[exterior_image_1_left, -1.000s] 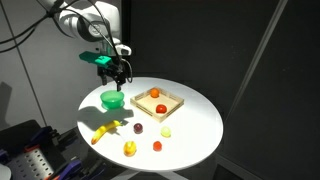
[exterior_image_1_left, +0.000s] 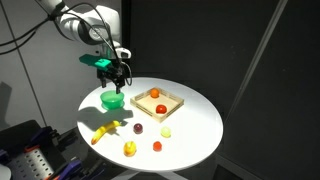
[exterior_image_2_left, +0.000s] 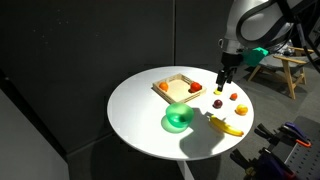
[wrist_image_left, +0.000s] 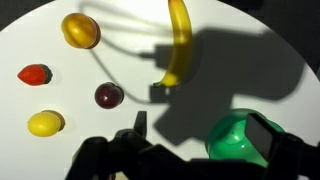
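My gripper is open, its dark fingers wide apart with nothing held between them. It hangs above the white round table, close to the green bowl (exterior_image_1_left: 112, 101), which in the wrist view lies under the right finger and is partly hidden by it. A yellow banana (wrist_image_left: 181, 42) lies on the table. Also there are a dark purple round fruit (wrist_image_left: 108, 95), a yellow-orange fruit (wrist_image_left: 80, 31), a small red fruit (wrist_image_left: 34, 75) and a yellow lemon-like fruit (wrist_image_left: 45, 124). None of these touches the gripper.
An open light-brown box (exterior_image_1_left: 141, 103) stands toward the back, with an orange fruit (exterior_image_1_left: 155, 93) and a red fruit (exterior_image_1_left: 161, 108) inside. The table's right side (exterior_image_1_left: 200, 120) is bare in the first exterior view. The arm's shadow falls across the tabletop.
My arm has shifted very slightly, a little downward near the green bowl. The bowl, box and fruit have stayed in place.
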